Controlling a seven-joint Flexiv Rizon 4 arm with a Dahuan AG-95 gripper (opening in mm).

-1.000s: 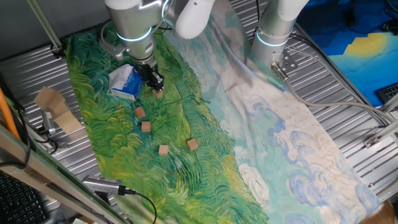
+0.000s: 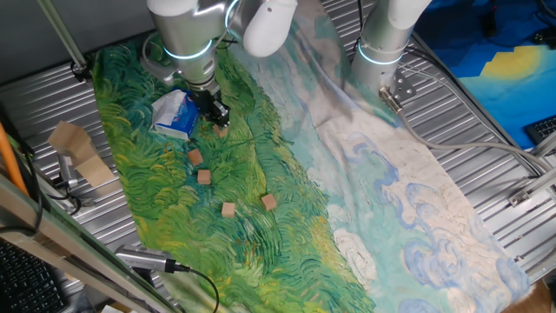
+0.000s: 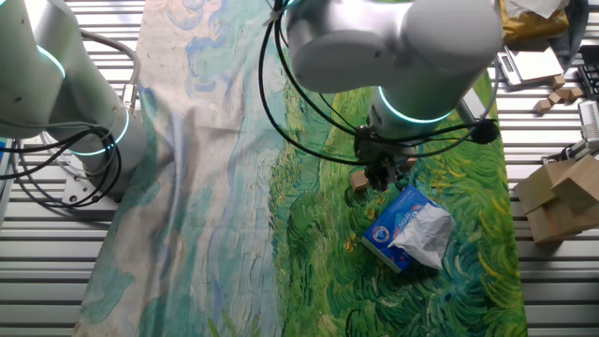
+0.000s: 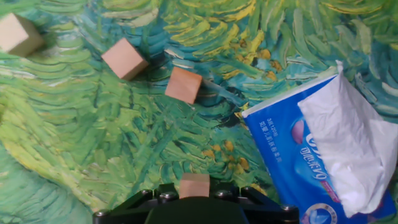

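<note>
My gripper [image 2: 222,120] points down over the green part of the cloth, beside the tissue box. A small wooden cube [image 4: 194,185] shows at the bottom middle of the wrist view, between the dark fingers; the gripper's body covers its lower part. In exterior view 1 that cube [image 2: 221,130] is just at the fingertips, and in exterior view 2 a cube [image 3: 359,180] sits close beside them. Whether the fingers touch it is not clear. Further cubes lie loose: an orange-toned one [image 4: 183,85], a paler one [image 4: 124,59] and one at the corner [image 4: 20,35].
A blue tissue box [image 4: 292,155] with white tissue sticking out stands right next to the gripper. Two more cubes [image 2: 228,209] lie farther forward. The pale half of the cloth [image 2: 382,191] is clear but wrinkled. An open cardboard box [image 2: 80,152] stands off the cloth.
</note>
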